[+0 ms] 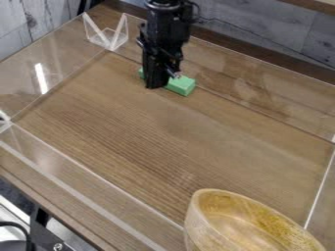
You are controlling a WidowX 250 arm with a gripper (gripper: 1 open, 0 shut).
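Observation:
The black gripper (160,71) is low over a green block (181,85) near the back of the wooden table (131,147), its lower part covering the block's left portion. Whether its fingers are open or closed on the block is unclear at this size.
A clear plastic, crate-like object (106,31) stands at the back left. A large yellow oval container (249,224) lies at the front right. Most of the middle and right of the table is bare, with a wall along the back.

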